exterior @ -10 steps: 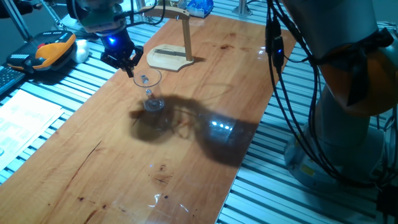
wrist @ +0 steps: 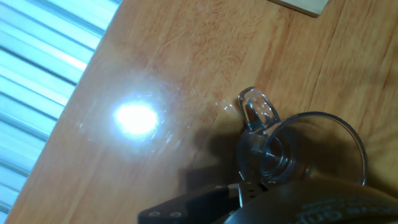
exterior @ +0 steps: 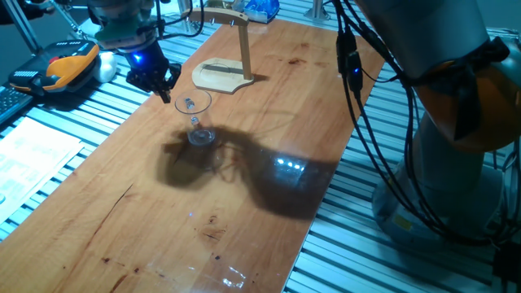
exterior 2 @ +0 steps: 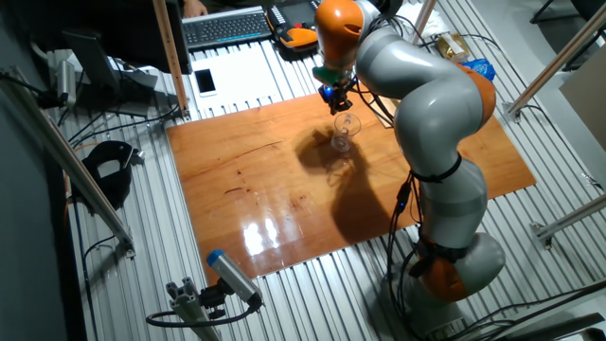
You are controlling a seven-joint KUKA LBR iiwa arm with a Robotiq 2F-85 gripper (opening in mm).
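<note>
A clear glass mug (exterior: 200, 134) stands upright on the wooden tabletop. Its rim (wrist: 357, 140) and loop handle (wrist: 258, 111) are visible from above in the wrist view, while the lower part of that view hides some of the mug behind the gripper's housing. My gripper (exterior: 166, 96) points downward just to the left of the mug's rim in exterior view 1, apparently apart from it. In exterior view 2 it hangs by the mug (exterior 2: 343, 137). Whether its fingers are open or shut is unclear, and nothing shows held in them.
Behind the mug stands a wooden rack (exterior: 224, 73) with a flat base and an upright post. A white sheet (exterior: 32, 163) and an orange-black device (exterior: 69, 65) lie off the board's left side. The board's near half is bare.
Over the last second my gripper has shifted slightly left in exterior view 1, away from the mug, and its shadow moved with it. Mug and rack have stayed put.
</note>
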